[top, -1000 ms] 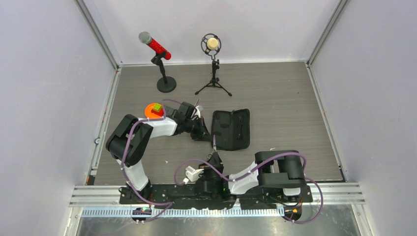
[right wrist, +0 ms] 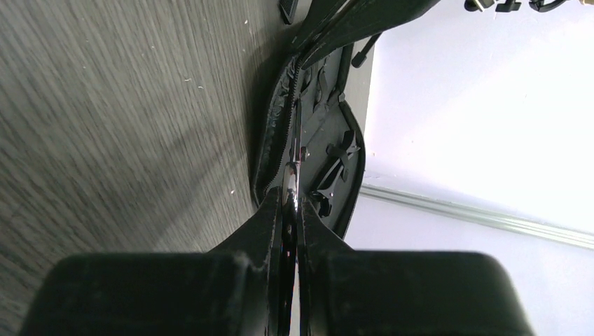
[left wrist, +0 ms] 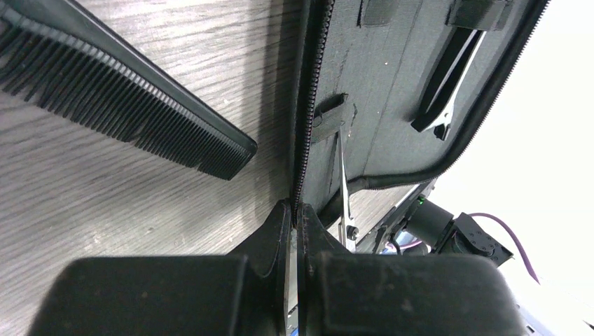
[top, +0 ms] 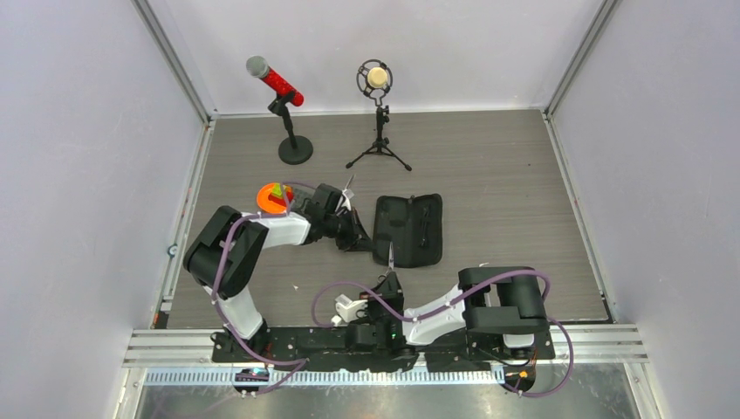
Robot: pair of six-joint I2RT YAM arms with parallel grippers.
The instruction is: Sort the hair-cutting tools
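Note:
The black zip case (top: 408, 231) lies open in the middle of the table. My left gripper is shut on the thin zippered edge of the case, at its near-left side. In my right gripper are the silver scissors (left wrist: 344, 178), the fingers shut on their handle end. Their blades point into the case, and the tip lies at a small strap (left wrist: 330, 117); whether it is under the strap I cannot tell. Beside the case, a black comb (left wrist: 161, 101) rests on the table. Another bladed tool (left wrist: 448, 87) sits under a strap across the case.
An orange plate (top: 266, 199) with small coloured blocks stands left of the case, near the left arm. Two microphone stands, one with a red microphone (top: 279, 83), one on a tripod (top: 380, 144), are at the back. The right side of the table is clear.
The right gripper and the scissors have shifted slightly to the right, so the blades reach over the case further from its left edge. The left arm and the case have barely moved.

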